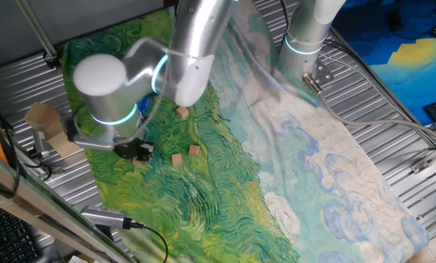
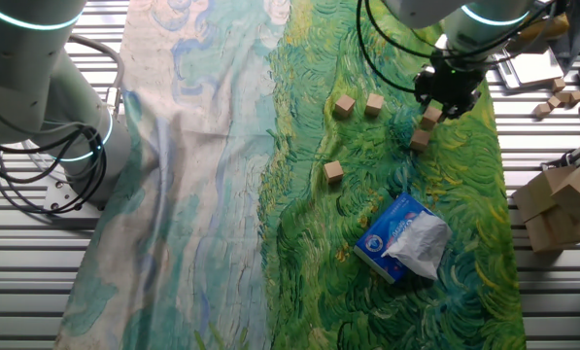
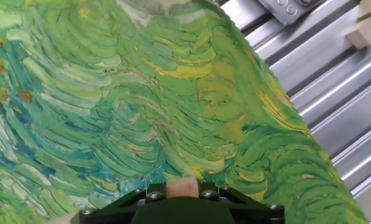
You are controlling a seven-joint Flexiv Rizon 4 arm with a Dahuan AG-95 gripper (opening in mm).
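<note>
My gripper is shut on a small wooden block, which shows between its black fingers at the bottom of the wrist view. In exterior view 2 the gripper is over the green part of the cloth, with a block at its fingertips. Close by sits another block; whether the two touch I cannot tell. Three more lie apart on the cloth: one block, a second block and a third block. From exterior view 1 the arm hides most of the gripper.
A blue tissue pack lies on the painted cloth. Off the cloth, a cardboard box stands on the metal slats. A grey camera device is near the cloth's edge. The pale side of the cloth is clear.
</note>
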